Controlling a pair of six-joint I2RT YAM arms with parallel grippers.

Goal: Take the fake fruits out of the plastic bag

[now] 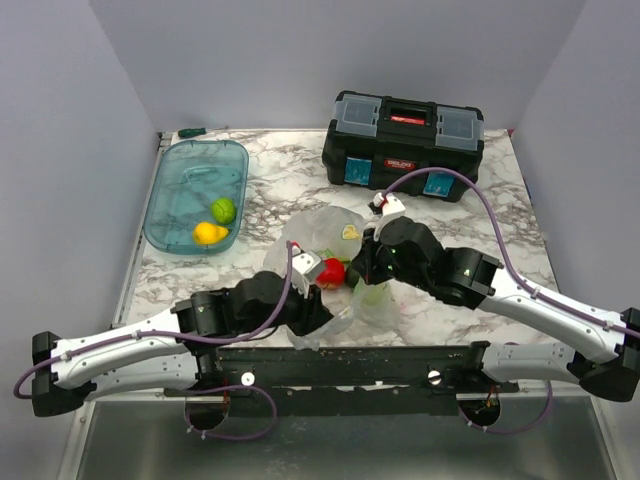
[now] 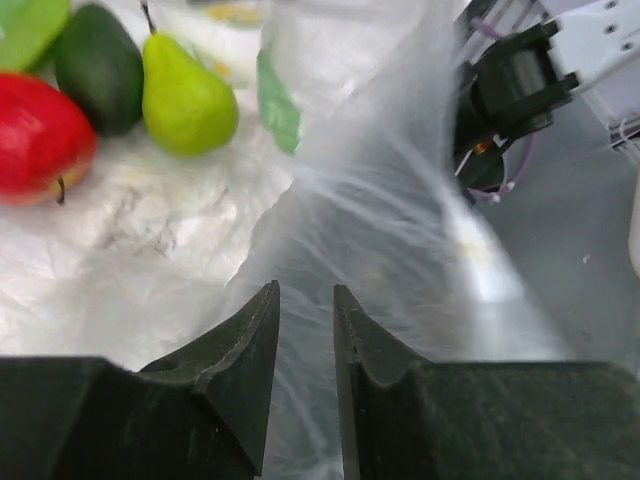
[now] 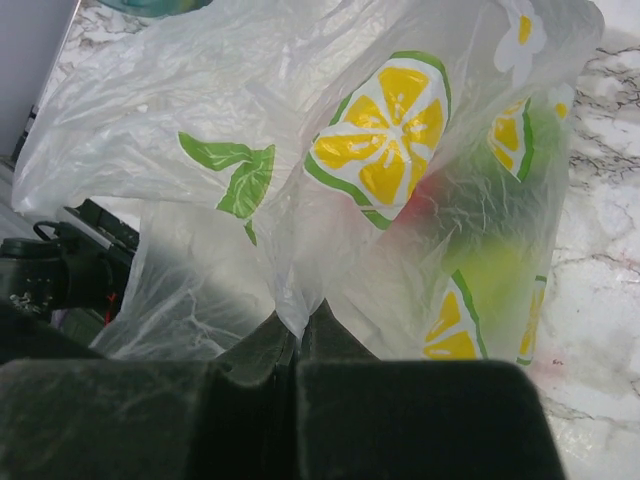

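Note:
The plastic bag (image 3: 230,100) has a lemon print and lies open on the table. My right gripper is shut on a gathered fold of it, holding that side up. In the left wrist view, a red apple (image 2: 40,140), a dark avocado (image 2: 98,70), a green pear (image 2: 188,98) and part of a lighter green fruit (image 2: 28,30) lie in the bag. My left gripper is at the bag's front-left part, below the fruits. Its fingertips are narrowly apart, with clear film showing in the gap; whether they touch it is unclear.
The teal tray (image 1: 195,165) at the left holds a green fruit (image 1: 223,210) and a yellow fruit (image 1: 209,233). A black toolbox (image 1: 400,145) stands at the back right. Bare marble (image 1: 280,165) lies between tray and toolbox.

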